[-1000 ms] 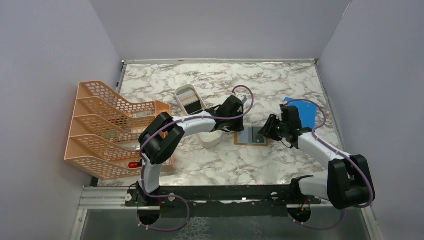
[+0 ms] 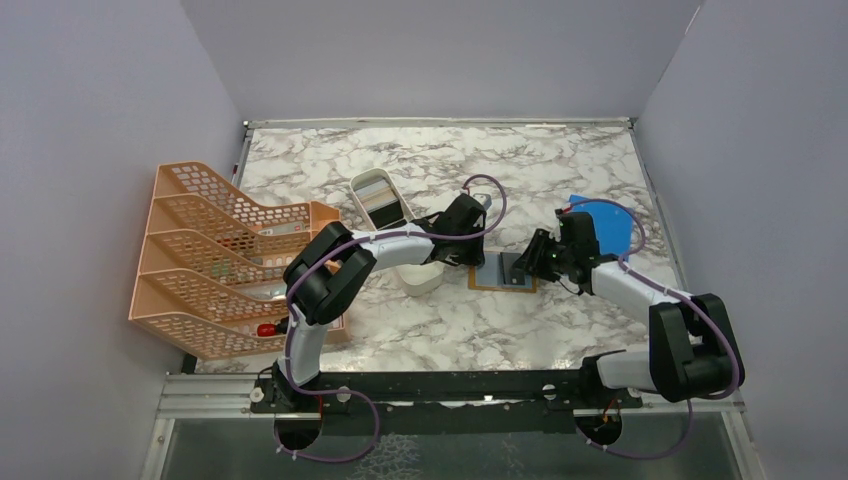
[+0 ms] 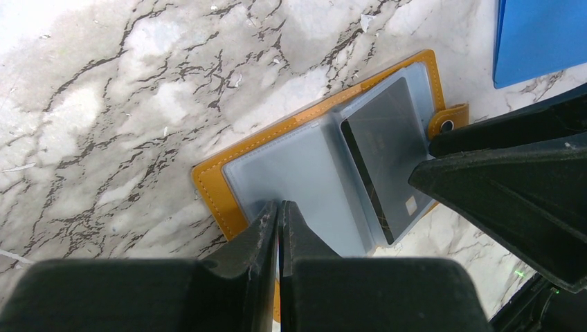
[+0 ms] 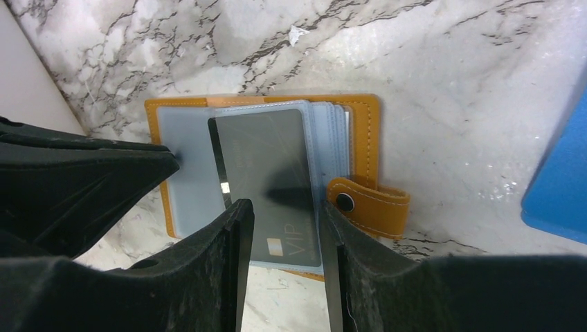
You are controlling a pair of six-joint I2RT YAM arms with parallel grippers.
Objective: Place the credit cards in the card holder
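Observation:
The card holder, tan-edged with clear sleeves, lies spread on the table; its tan border [image 2: 487,290] shows in the top view. A dark card marked VIP sits in the sleeve on its right half, also seen as a dark card [image 3: 391,159] in the left wrist view. Over the clear left page, my left gripper has its fingertips together; whether they pinch the page is unclear. My right gripper is parted over the VIP card's near right part, nothing visible between its fingers. More cards [image 2: 383,214] lie in a white tray.
The snap strap [image 4: 367,207] sticks out on the holder's right side. A blue sheet [image 2: 610,225] lies at the right. An orange rack [image 2: 200,262] fills the left, and a white bowl [image 2: 420,287] is beneath the left arm. The front table is clear.
The right gripper has shifted slightly left and down over the holder. The left gripper has moved slightly downward onto its left page. The holder is nearly unmoved.

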